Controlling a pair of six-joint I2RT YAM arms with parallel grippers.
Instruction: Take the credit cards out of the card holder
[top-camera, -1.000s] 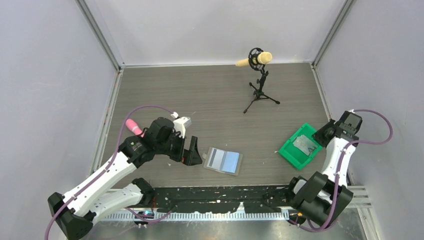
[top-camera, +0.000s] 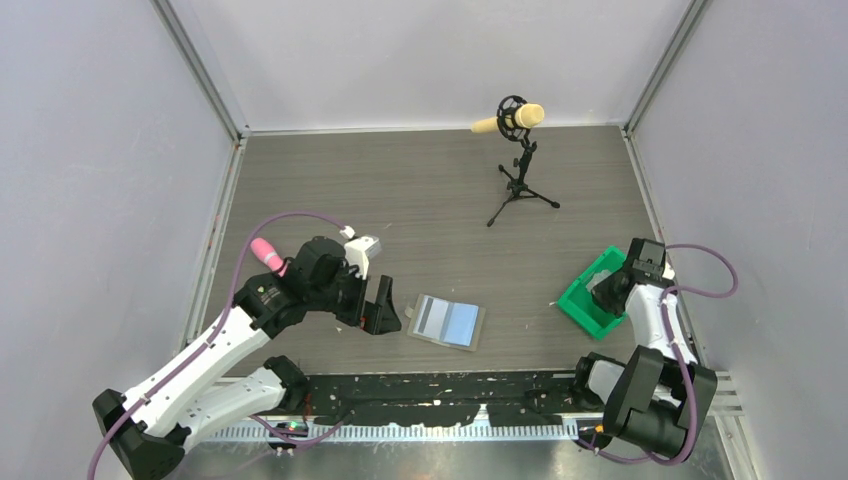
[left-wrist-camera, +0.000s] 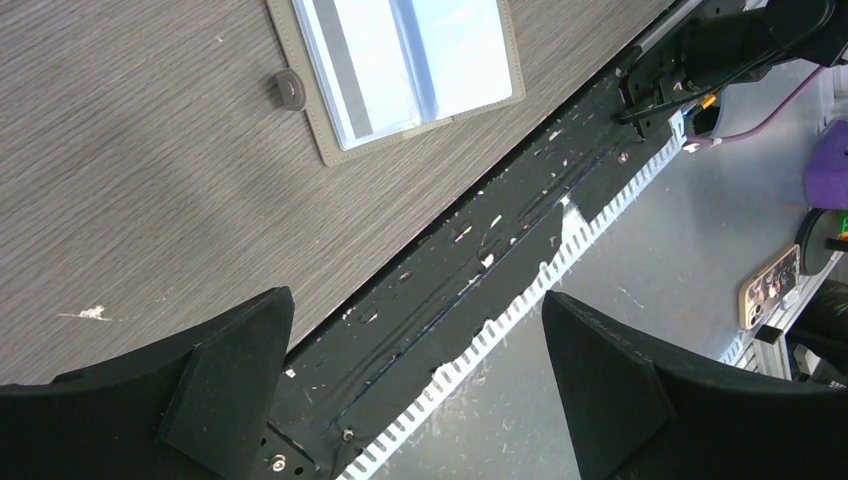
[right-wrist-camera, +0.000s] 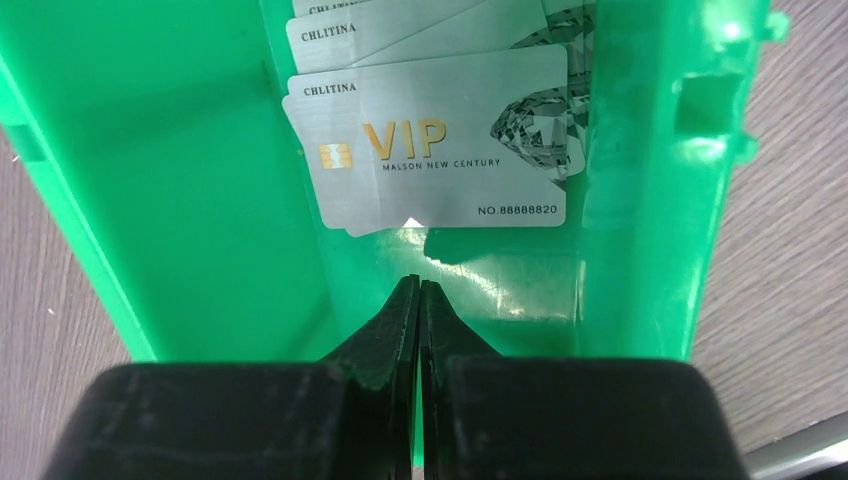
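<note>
The card holder (top-camera: 446, 321) lies open on the table in the top view, its clear sleeves looking empty in the left wrist view, with a small tab (left-wrist-camera: 290, 90) on one side. Several silver cards (right-wrist-camera: 440, 140) marked VIP overlap inside the green tray (top-camera: 577, 307). Over that tray, my right gripper points down, fingertips together just short of the cards' lower edge; nothing shows between them. My left gripper is open and empty, to the left of the holder.
A microphone on a black tripod (top-camera: 522, 185) stands at the back. Something pink (top-camera: 266, 252) lies behind the left arm. The table (top-camera: 400, 180) is clear across its middle. A side wall (top-camera: 760, 200) rises close to the right arm.
The right arm has swung from beside the tray to over it, and its gripper now covers much of the cards in the top view. The left arm has barely moved.
</note>
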